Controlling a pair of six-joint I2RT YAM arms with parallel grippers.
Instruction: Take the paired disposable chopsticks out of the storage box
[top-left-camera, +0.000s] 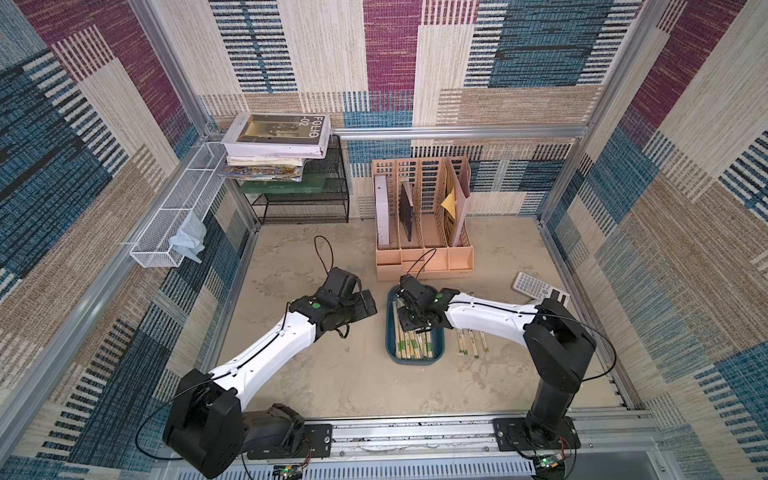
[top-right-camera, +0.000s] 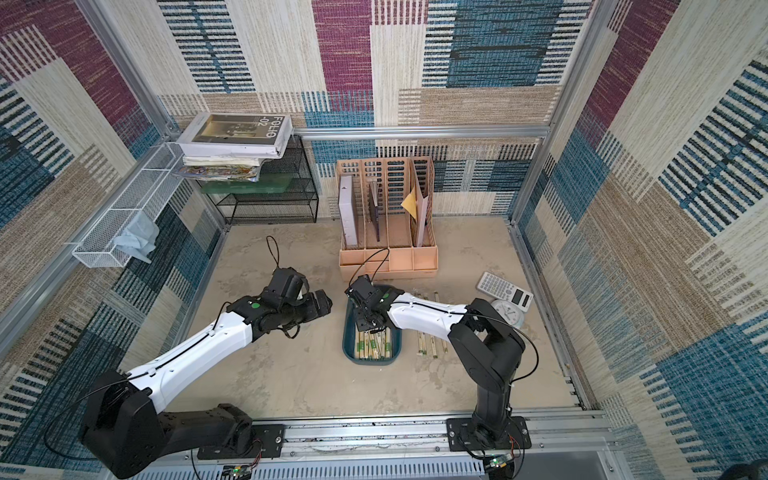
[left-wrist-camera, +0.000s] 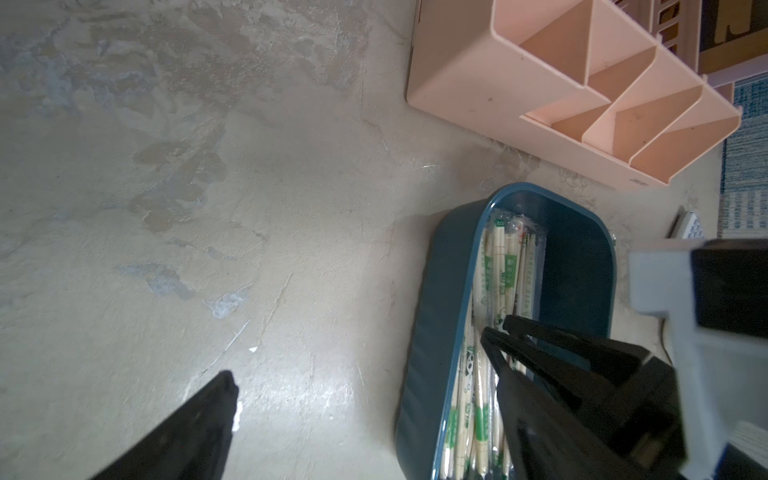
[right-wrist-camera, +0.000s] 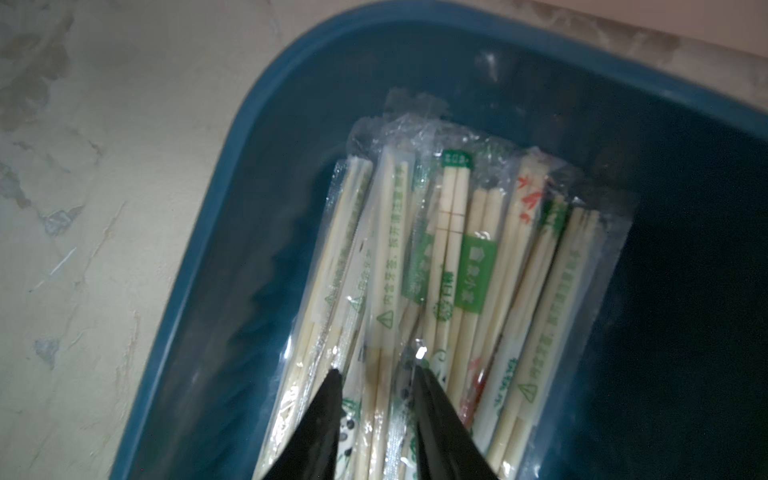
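Observation:
The dark blue storage box (top-left-camera: 390, 344) holds several paired chopsticks (right-wrist-camera: 384, 280) in clear sleeves, lying lengthwise toward its left side. Over the box, my right gripper points down with its fingers (right-wrist-camera: 436, 424) a little apart, above the sleeved pairs; whether they touch any is hard to tell. Left of the box hangs my left gripper, wide open and empty over bare table. In the left wrist view, the right fingers (left-wrist-camera: 520, 344) are seen low over the chopsticks. Several chopstick pairs (top-left-camera: 473, 344) lie on the table right of the box, partly under the right arm.
A pink desk organizer (top-left-camera: 424, 264) stands just behind the box. At the right lie a calculator (top-right-camera: 504, 289) and a round white clock (top-right-camera: 509, 313). A black wire rack with books (top-left-camera: 276, 136) is at the back left. The left and front table are clear.

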